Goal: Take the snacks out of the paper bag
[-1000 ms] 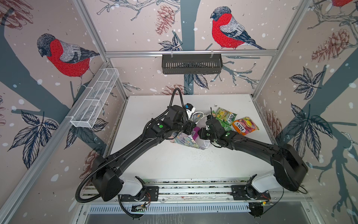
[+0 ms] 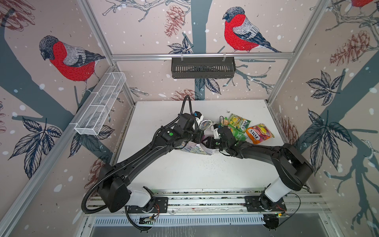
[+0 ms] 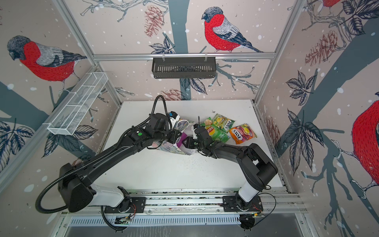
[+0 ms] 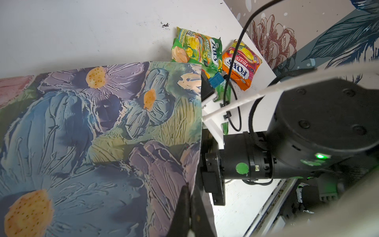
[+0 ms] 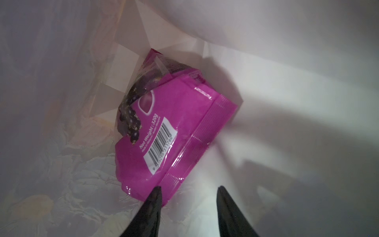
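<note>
The flower-printed paper bag (image 4: pixel 114 158) lies on its side mid-table, its mouth facing right. My left gripper is shut at the bag's mouth, with the thin paper edge running in between its fingertips. Inside, against the white lining, a magenta snack pack (image 5: pixel 177 126) shows its barcode and a clear window over dark pieces. My right gripper reaches into the mouth, fingers open and empty. The pack's near end is by its left fingertip (image 5: pixel 157 193); whether they touch I cannot tell. In the top right view, a purple strip (image 3: pixel 181 139) shows between the grippers.
Right of the bag, on the table, lie an orange snack pack (image 2: pixel 259 133), a yellow-green one (image 2: pixel 238 120) and a green one (image 2: pixel 238 133), partly behind my right arm. The front of the table (image 2: pixel 189 171) is clear.
My right gripper has moved left, farther into the bag's mouth. The left gripper, holding the bag's edge, dipped slightly, and the bag shifted a little with it.
</note>
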